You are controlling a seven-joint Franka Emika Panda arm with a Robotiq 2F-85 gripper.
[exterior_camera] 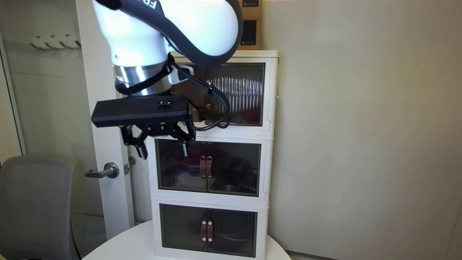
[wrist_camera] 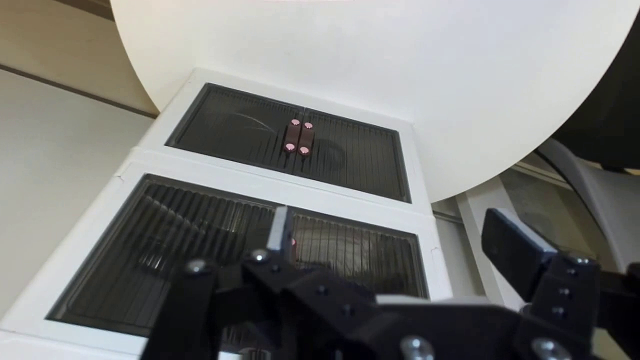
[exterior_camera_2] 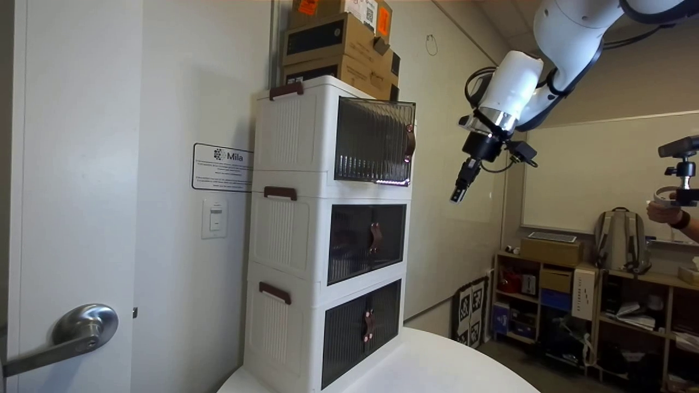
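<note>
A white three-tier cabinet (exterior_camera: 265, 171) stands on a round white table (exterior_camera: 125, 247). Its middle doors (exterior_camera_2: 350, 243) and bottom doors (exterior_camera_2: 350, 340) are closed, each pair with brown handles at the centre. On the top tier, a ribbed dark door (exterior_camera_2: 373, 138) appears swung outward, its handle (exterior_camera_2: 410, 143) at the free edge. My gripper (exterior_camera: 164, 151) hangs open in front of the cabinet, pointing down; from the side, clear air separates the gripper (exterior_camera_2: 458, 192) from the doors. Spread fingers (wrist_camera: 517, 249) show in the wrist view with nothing held; they partly hide the middle tier.
Cardboard boxes (exterior_camera_2: 347, 49) are stacked on top of the cabinet. A door with a lever handle (exterior_camera: 104, 170) and a grey chair (exterior_camera: 36, 203) are at the left. To the cabinet's right, the space before the wall (exterior_camera: 368, 130) is free.
</note>
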